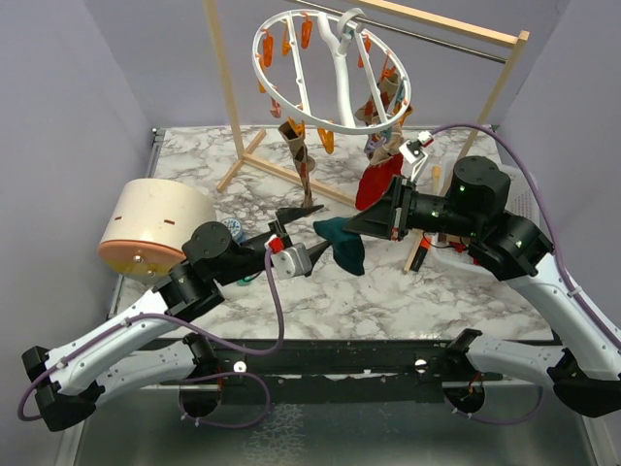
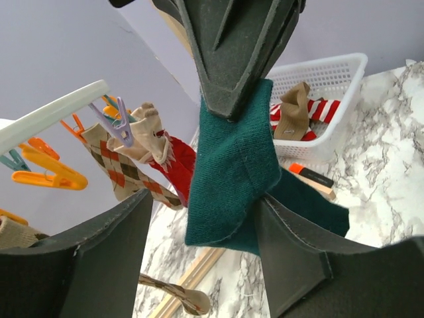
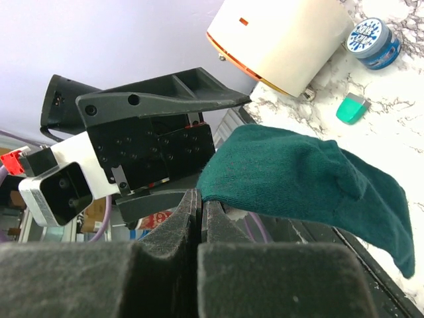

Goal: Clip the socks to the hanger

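A dark teal sock hangs from my right gripper, which is shut on its edge. My left gripper is part open around the sock's hanging cloth, a finger on each side of it in the left wrist view. Above, the white round clip hanger carries orange clips, a patterned sock and a red sock at its right, and a tan sock lower left.
A white basket with more socks stands at the right. A cream cylinder, a blue tub and a green object are on the left. Wooden rack bars cross the back.
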